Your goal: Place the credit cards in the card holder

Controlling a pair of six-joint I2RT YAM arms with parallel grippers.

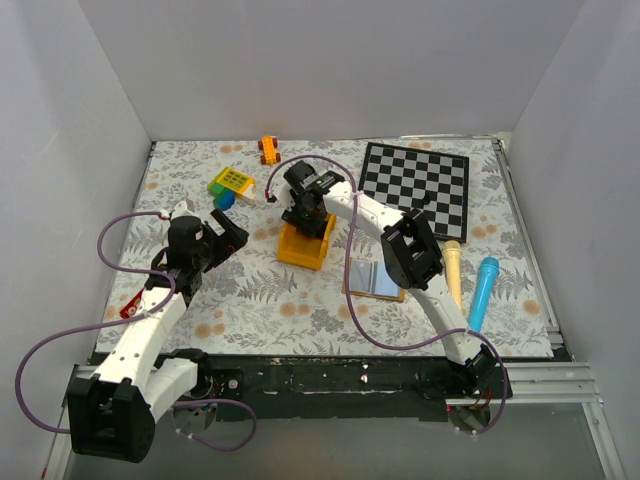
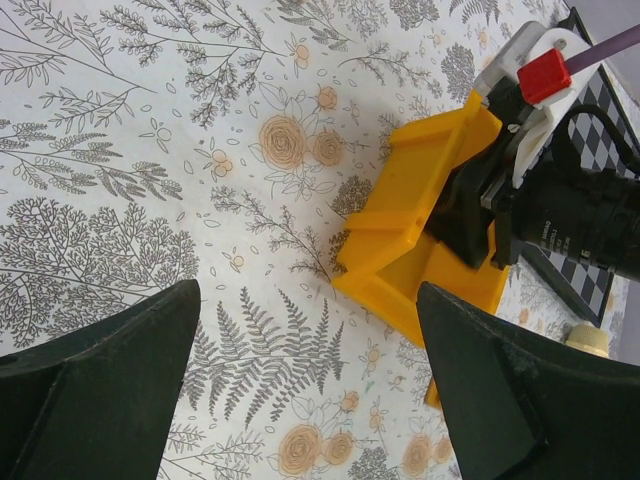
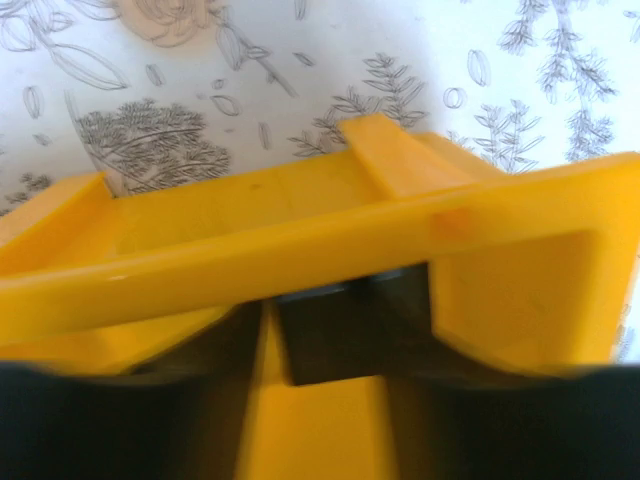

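Note:
My right gripper (image 1: 305, 220) is down inside a yellow tray (image 1: 298, 256), which the left wrist view also shows as an open yellow box (image 2: 395, 190). In the right wrist view its dark fingertips sit beneath the tray's rim (image 3: 220, 255), blurred; whether they hold anything is hidden. My left gripper (image 1: 228, 232) hovers left of the tray, fingers (image 2: 100, 390) spread with nothing between them. A small flat card holder with pale blue-grey faces (image 1: 372, 280) lies right of the tray.
A chessboard (image 1: 415, 180) lies at the back right. Two tubes, cream (image 1: 452, 275) and blue (image 1: 483, 300), lie at the right. A yellow-green toy (image 1: 233, 183) and a toy car (image 1: 269, 150) are at the back left. The front middle is clear.

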